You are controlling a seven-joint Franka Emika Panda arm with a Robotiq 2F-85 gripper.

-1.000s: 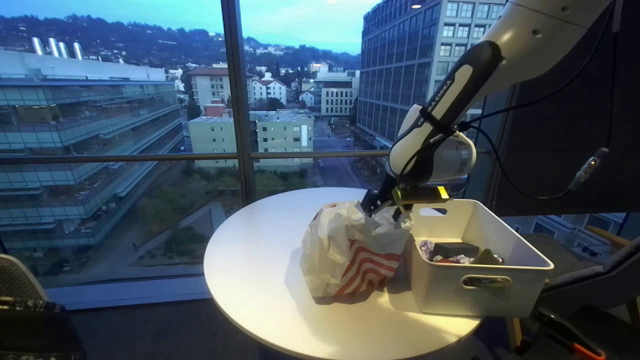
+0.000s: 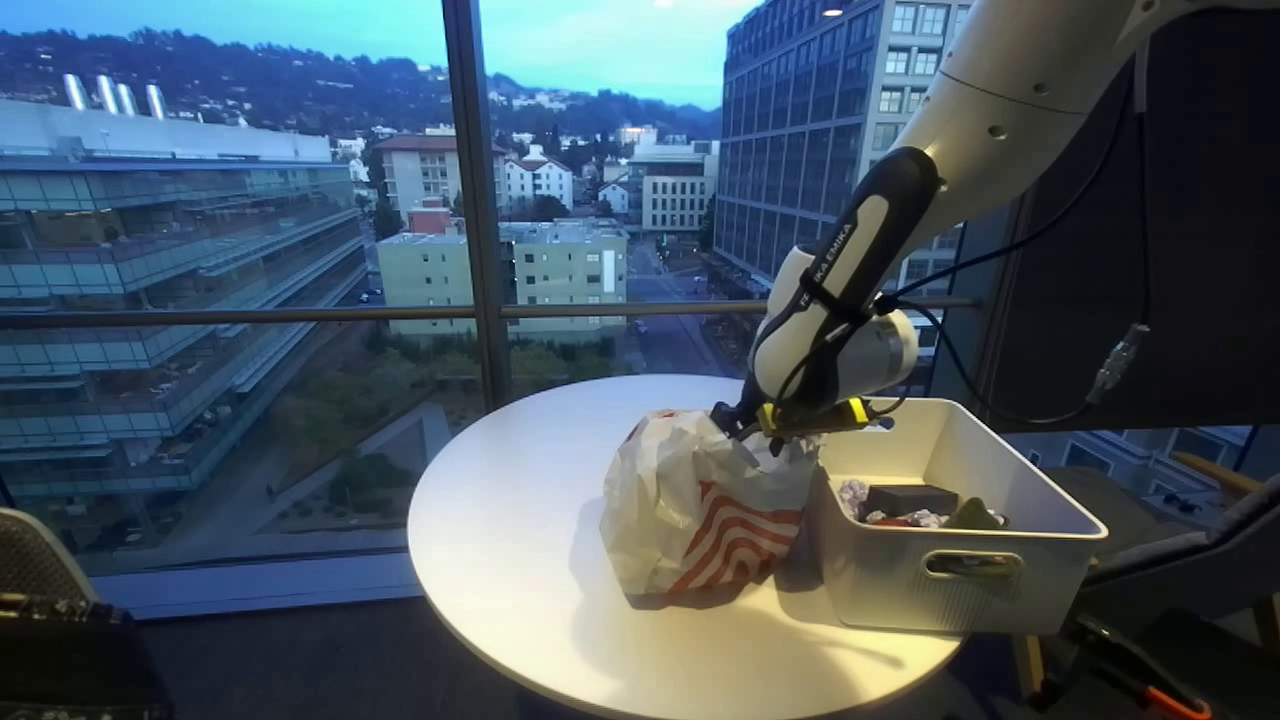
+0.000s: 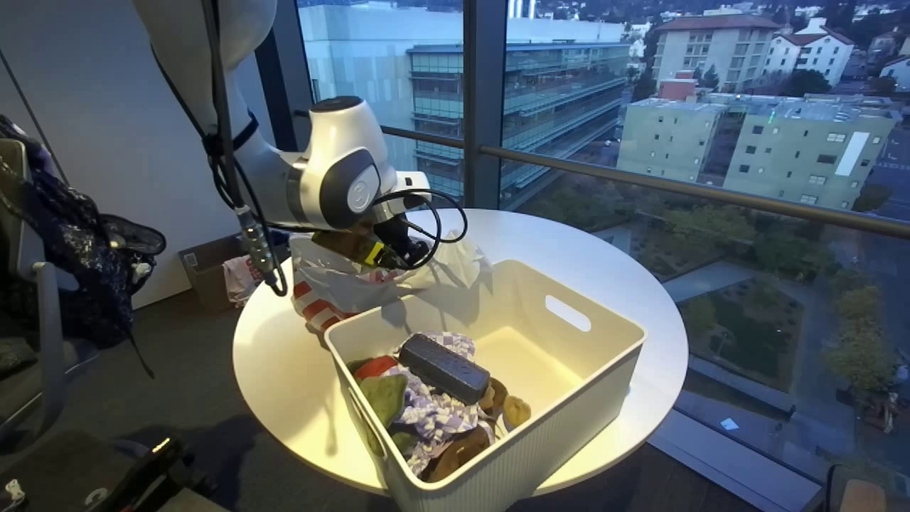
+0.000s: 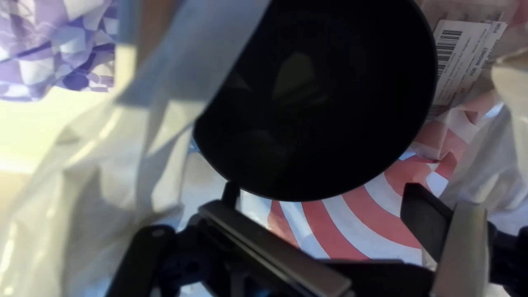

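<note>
A white plastic bag with red stripes [image 2: 708, 516] stands on the round table, and my gripper [image 2: 753, 434] reaches into its top. In the wrist view the gripper is open, its fingers [image 4: 425, 213] wide apart with nothing gripped between them. Just ahead of the fingertips lies a round black bowl [image 4: 321, 114] inside the bag. Beside the bowl is a clear package with a barcode label [image 4: 460, 59]. The bag hides the fingertips in the exterior views, so how close they come to the bowl's rim is hard to judge.
A white bin [image 3: 589, 367] stands against the bag, holding a dark block [image 3: 443, 368], a purple checked cloth [image 3: 435, 414] and a green item [image 3: 384, 397]. Part of its floor is bare. The table [image 2: 516, 504] is clear on the side away from the bin.
The arm has come lower and shifted left in exterior view 1, bringing the gripper deeper into the bag's opening. Bag and bin stay in place.
</note>
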